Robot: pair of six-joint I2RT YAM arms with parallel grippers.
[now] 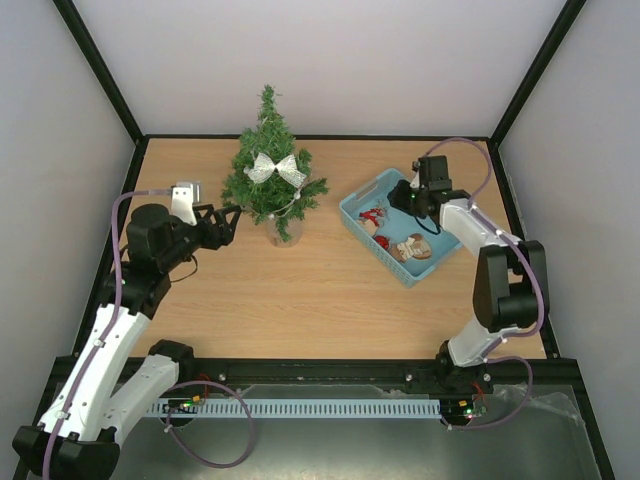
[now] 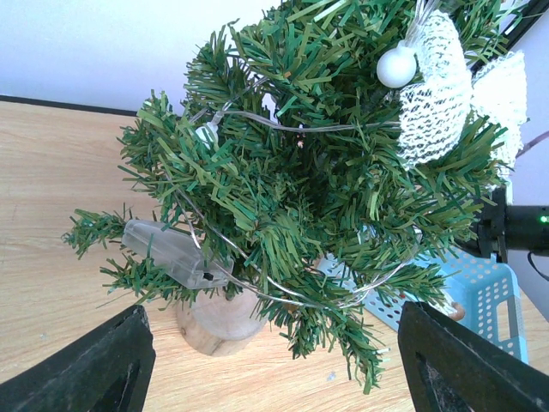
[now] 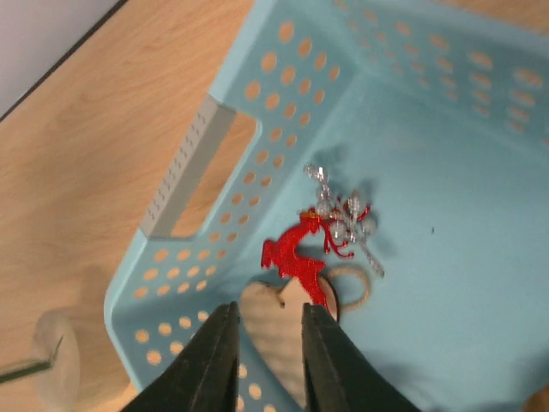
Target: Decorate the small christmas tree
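The small green tree [image 1: 268,165], with a white bow [image 1: 275,168] on its front, stands at the back of the table. In the left wrist view, branches [image 2: 283,189] fill the middle, with wire and white beads around them. Short of the tree, my left gripper is open, fingers [image 2: 96,365] wide apart and empty. My right gripper hovers over the blue basket [image 1: 410,277], its fingers part open with nothing held. Below lie a red reindeer ornament [image 3: 293,253], a silver beaded sprig [image 3: 339,219] and a wooden heart [image 3: 274,326].
Several ornaments lie in the basket's near half, among them a brown and white one [image 1: 410,248]. The table [image 1: 290,310] is clear in front of the tree and between tree and basket. The basket's walls stand close around my right gripper.
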